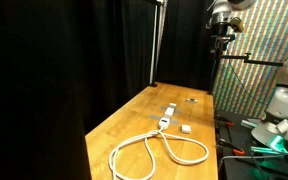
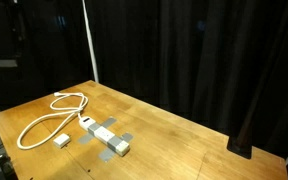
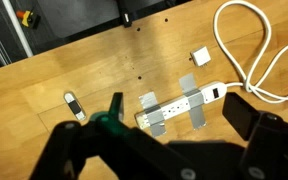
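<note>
My gripper is open, its dark fingers wide apart with nothing between them. It hangs high above the table, as exterior view 1 shows at the upper right. Below it in the wrist view lies a white power strip (image 3: 212,93), with grey tape (image 3: 152,114) across it in two places. Its white cable (image 3: 222,41) loops away over the table. Beside the strip sits a small white block (image 3: 200,56), apart from it, perhaps a plug or charger. A small white-and-dark object (image 3: 75,105) lies alone to the left; what it is I cannot tell.
The wooden table (image 2: 184,145) is bare over its right part in exterior view 2. Black curtains (image 2: 194,60) hang behind it, and a dark stand (image 2: 241,143) rises near the back edge. Dark equipment (image 3: 44,22) borders the table in the wrist view.
</note>
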